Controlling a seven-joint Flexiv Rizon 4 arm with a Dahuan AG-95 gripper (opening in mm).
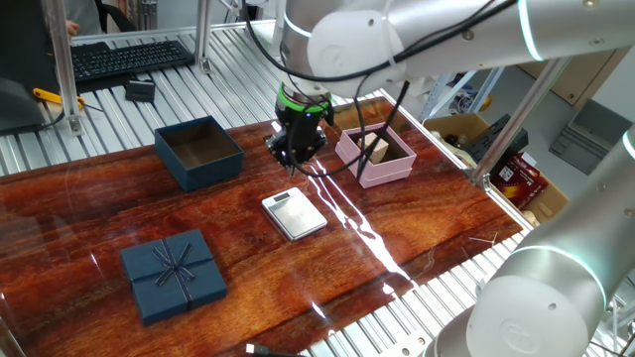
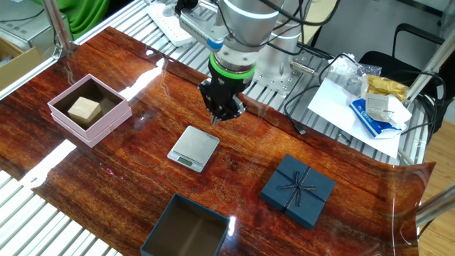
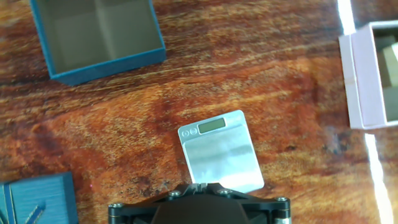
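Observation:
My gripper (image 2: pixel 215 119) hangs above the wooden table, just behind a small silver scale (image 2: pixel 195 148) in exterior view 2. Its fingers come together at the tip, with nothing visible between them. Along the bottom of the wrist view, the gripper's black body overlaps the scale's lower edge; the scale (image 3: pixel 222 153) lies flat, its display at the top. A pale wooden block (image 2: pixel 84 110) rests inside an open pink box (image 2: pixel 97 134). An open dark-blue box (image 1: pixel 203 177) appears empty. Separate from it lies a dark-blue lid or closed box (image 1: pixel 176 302) with a ribbon bow.
Metal slats (image 1: pixel 124 124) border the wooden table. A keyboard (image 1: pixel 129 59) sits at the back left in exterior view 1. Black cables hang along the arm and cross in front of the pink box there. Bare tabletop separates the boxes and scale.

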